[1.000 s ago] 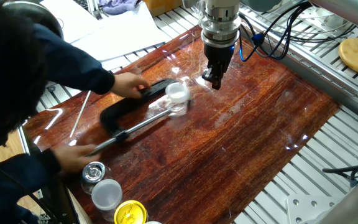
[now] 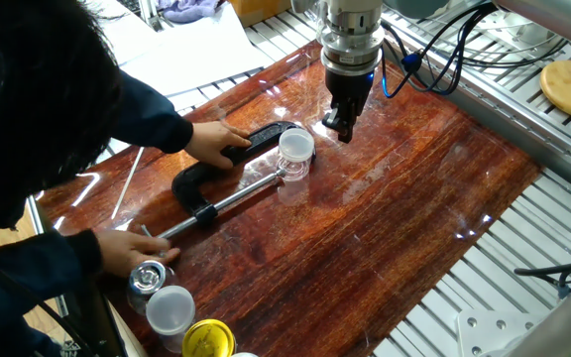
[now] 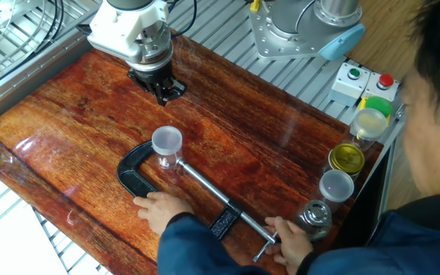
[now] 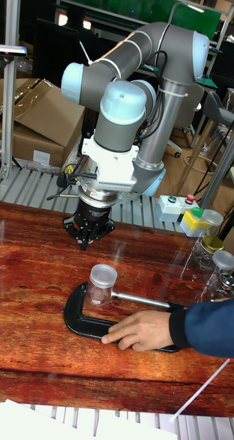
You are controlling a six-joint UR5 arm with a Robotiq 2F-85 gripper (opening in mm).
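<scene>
A clear jar with a white translucent lid (image 2: 296, 146) stands upright on the table at the screw end of a black C-clamp (image 3: 134, 169). The clamp lies flat, and its frame passes around the jar's far side. One of the person's hands (image 3: 164, 211) presses on the clamp's frame; the other hand (image 3: 287, 241) is at the screw's handle. My gripper (image 4: 84, 243) points down above the table, behind the jar and apart from it. Nothing shows in its fingers, but how far apart they are is unclear.
Along one table edge stand several jars, among them a gold-lidded jar (image 3: 347, 159), a white-lidded jar (image 3: 336, 186) and a silver-topped jar (image 2: 148, 279). A button box (image 4: 169, 208) is beyond the table. The broad wooden tabletop (image 2: 395, 238) is clear toward my base side.
The person slid the clamp and the jar slightly toward my gripper. One hand settled onto the clamp's frame. My arm has not moved.
</scene>
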